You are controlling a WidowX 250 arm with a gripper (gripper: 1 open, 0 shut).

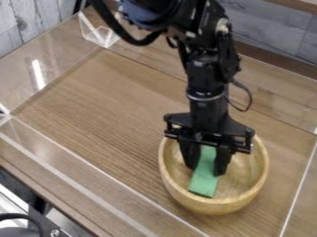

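My black gripper (201,148) reaches down into a round wooden bowl (247,194) at the lower right of the camera view. A green block (205,183) lies in the bowl, its upper end between the fingertips. The gripper appears shut on it, though the contact is partly hidden by the fingers.
The wooden table is clear to the left, with a see-through plastic stand at the back left. A pale wall runs along the top, with a wooden edge at the upper right. A dark cable lies at the lower left corner.
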